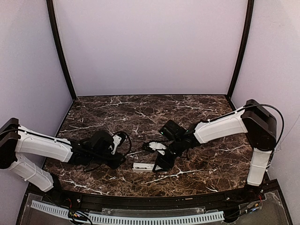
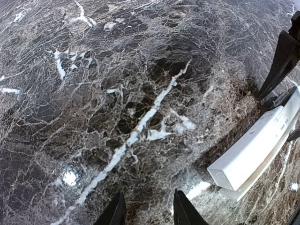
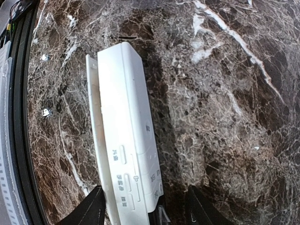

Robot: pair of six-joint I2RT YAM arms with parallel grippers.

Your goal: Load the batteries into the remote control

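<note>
The white remote control (image 1: 144, 167) lies on its side on the marble table, a thin white panel alongside it. My right gripper stands open around one end of the remote (image 3: 122, 117), one finger on each side. In the left wrist view the remote (image 2: 248, 150) is at the right, with fingers of my right gripper near its far end. My left gripper is left of the remote, its fingers part open over bare table with nothing between them. I see no loose batteries.
The marble table (image 1: 140, 112) is clear behind both arms. Its front edge has a dark rail (image 1: 140, 200) and a slotted strip below. White walls stand at back and sides.
</note>
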